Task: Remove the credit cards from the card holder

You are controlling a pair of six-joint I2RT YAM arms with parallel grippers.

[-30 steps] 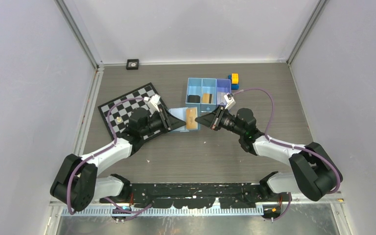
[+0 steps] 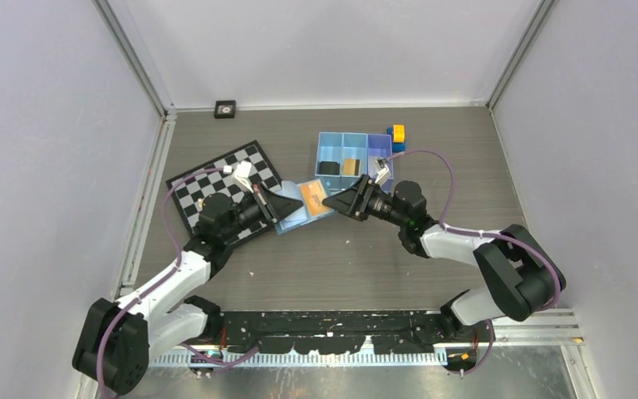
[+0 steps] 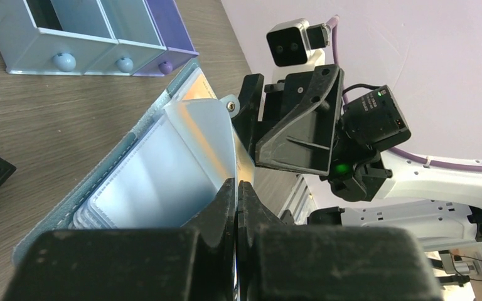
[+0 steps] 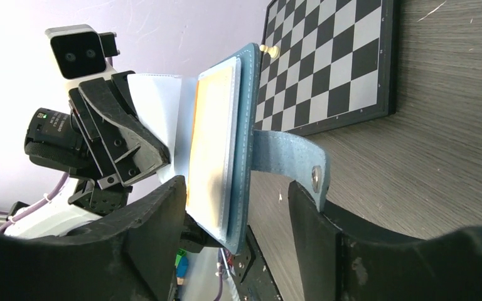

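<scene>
A blue card holder [image 2: 316, 199] with pale cards and an orange card is in the air between both grippers. In the left wrist view, my left gripper is shut at the edge of the clear sleeve with the cards [image 3: 157, 169]. In the right wrist view, my right gripper is part open around the holder's near edge and its strap [image 4: 282, 153] with a snap; whether it grips cannot be told. The orange card [image 4: 210, 144] faces that gripper.
A compartment box [image 2: 330, 145] stands behind the holder. A checkered board [image 2: 199, 174] lies left under the left arm, and a small black object [image 2: 225, 109] and a yellow-blue item [image 2: 398, 133] sit at the back. The table's front centre is clear.
Both grippers have shifted slightly left, with the holder tilting; the left arm has drawn back toward the lower left, the right arm moved left with it.
</scene>
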